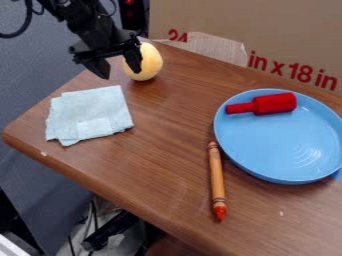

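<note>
My black gripper (115, 64) hangs at the top left, above the back of the wooden table. Its fingers stand apart, beside a yellow egg-shaped object (146, 64) that rests near the back edge; whether they touch it is unclear. A folded pale blue cloth (87, 115) lies below the gripper. On the right, a red rolling-pin-shaped object (267, 103) lies on a blue plate (278, 150). An orange crayon (217, 184) lies left of the plate.
A cardboard box (254, 30) stands behind the table (147, 190). The table's left edge drops to a grey floor with dark gear. The middle and front of the tabletop are clear except for the crayon.
</note>
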